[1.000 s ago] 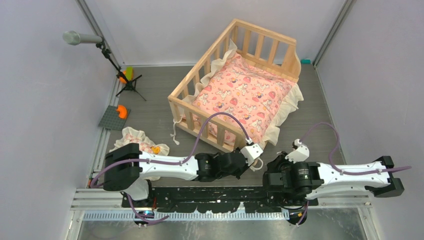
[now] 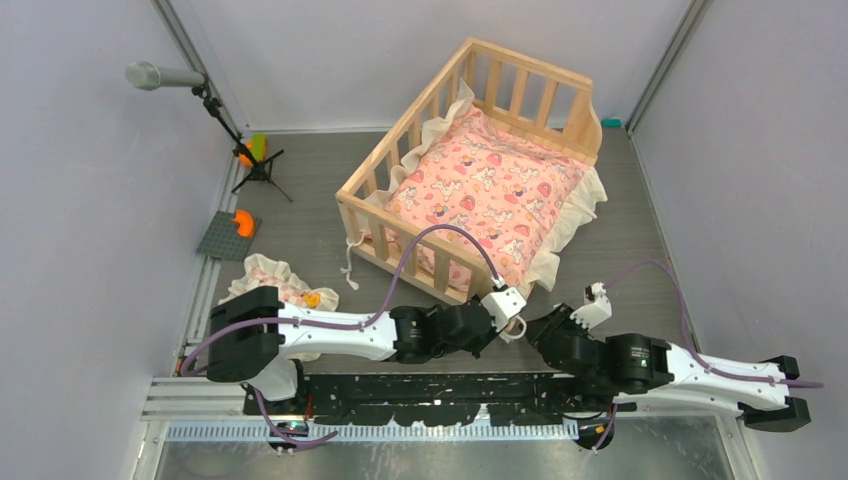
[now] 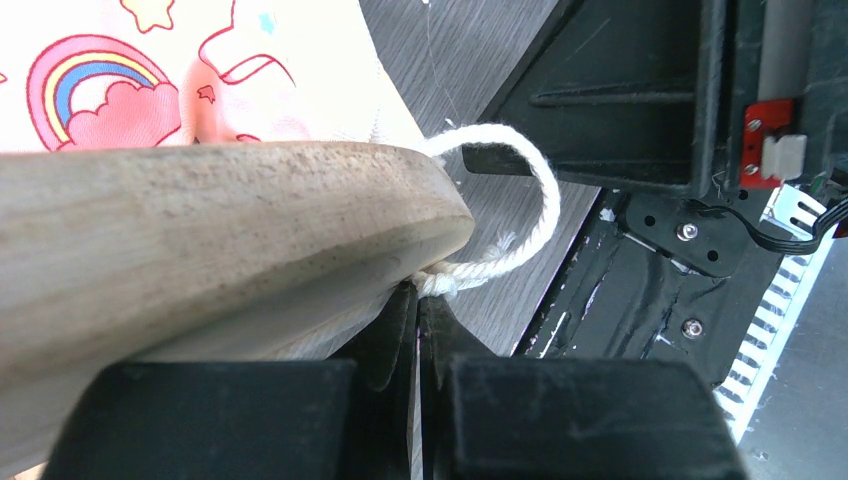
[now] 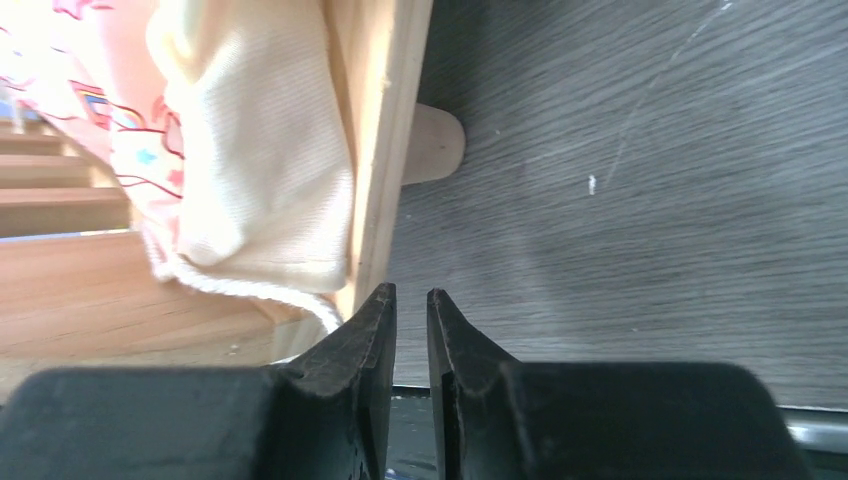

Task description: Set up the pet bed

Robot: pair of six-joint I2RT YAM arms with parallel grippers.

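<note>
A wooden crib stands at centre back, holding a pink printed mattress with a cream frill. My left gripper is shut at the crib's near corner, right at the knot of a white cord loop; its tips appear to pinch the cord there. My right gripper is slightly apart, with nothing seen between its fingers, beside the crib's wooden edge and the cord, just right of the left gripper in the top view.
A folded printed cloth lies at the left. A stand with a grey cylinder and a dark mat with an orange piece are at the far left. Bare floor lies right of the crib.
The right arm has shifted, its rear part moving down in the top view and its gripper turning slightly toward the cord. The left arm and crib have not moved.
</note>
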